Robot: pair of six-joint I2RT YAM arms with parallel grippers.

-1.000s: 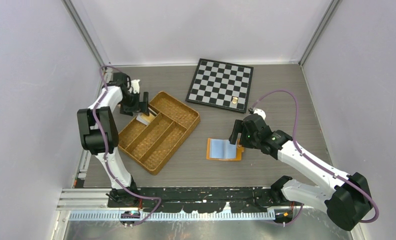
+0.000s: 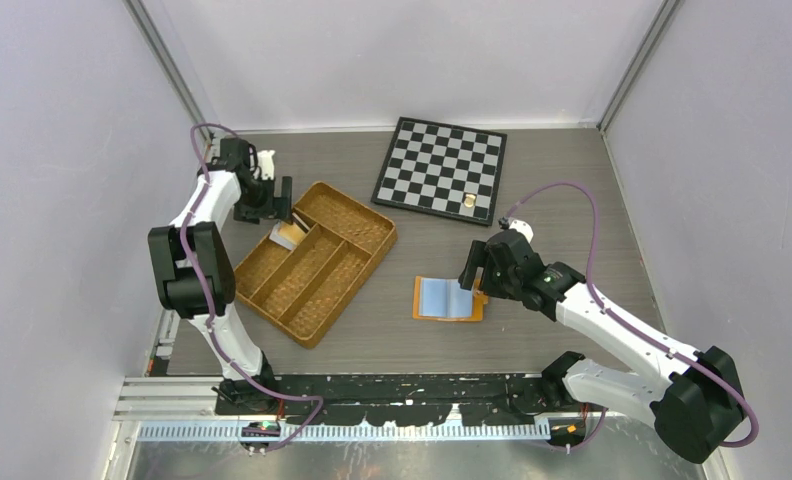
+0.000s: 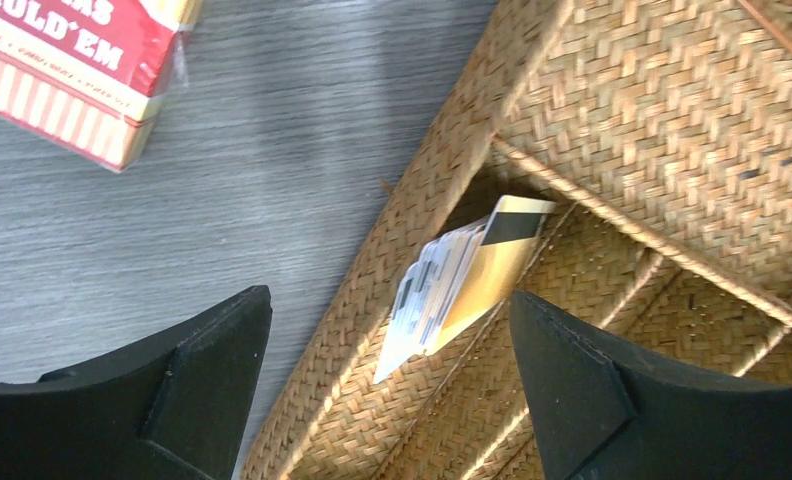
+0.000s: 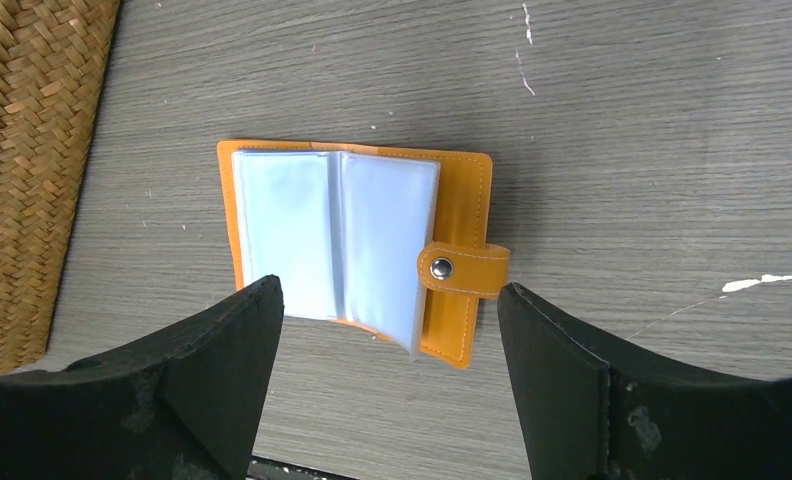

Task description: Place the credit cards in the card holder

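Several credit cards (image 3: 497, 272) lean as a stack against the outer wall in the upper left compartment of a woven basket (image 2: 344, 292); the front one is gold with a black stripe. My left gripper hangs open above them, nothing between its fingers. An orange card holder (image 4: 460, 200) lies open on the table with its clear sleeves showing and its snap strap (image 4: 464, 268) at the right side. Over it stands my right gripper, also open and empty.
A black-and-white chessboard (image 2: 442, 165) with a small round piece (image 2: 469, 200) lies at the back. In the left wrist view a red and white box (image 3: 82, 70) is beside the basket. Bare table separates basket and holder.
The left gripper has drawn slightly back and to the left, away from the cards. The basket has shifted slightly left. My right arm looks unmoved.
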